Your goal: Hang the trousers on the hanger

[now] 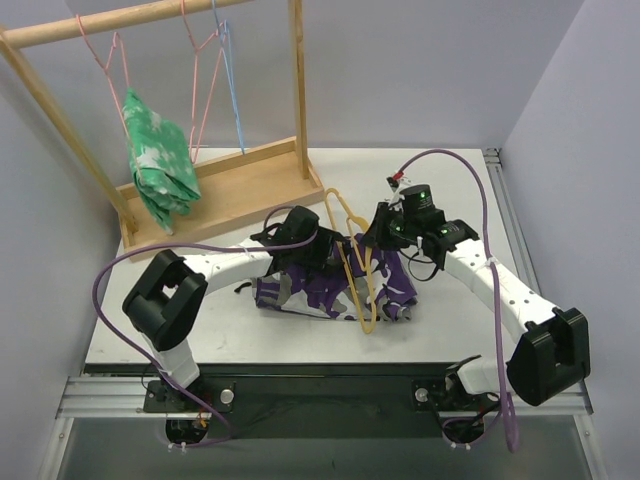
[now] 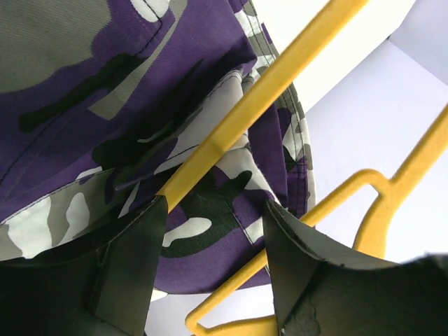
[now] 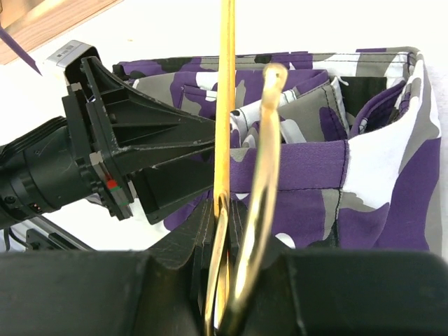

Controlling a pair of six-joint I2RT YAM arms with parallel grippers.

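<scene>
The yellow hanger (image 1: 354,290) stands over the camouflage trousers, with my right gripper (image 1: 372,238) shut on it near its hook end. In the right wrist view the hanger (image 3: 222,105) runs up from between the right fingers. Purple, grey and white trousers (image 1: 300,290) lie bunched on the table beneath both arms. My left gripper is part open, low over the trousers (image 2: 203,245). One hanger bar (image 2: 224,136) passes by its left fingertip, and trouser fabric shows between the fingers. Whether the fingers touch the cloth, I cannot tell.
A wooden rack (image 1: 235,195) stands at the back left, with a green cloth (image 1: 160,160) hung on it, a pink hanger (image 1: 208,90) and a blue hanger (image 1: 230,80). Bare table (image 1: 450,330) lies to the right and along the front.
</scene>
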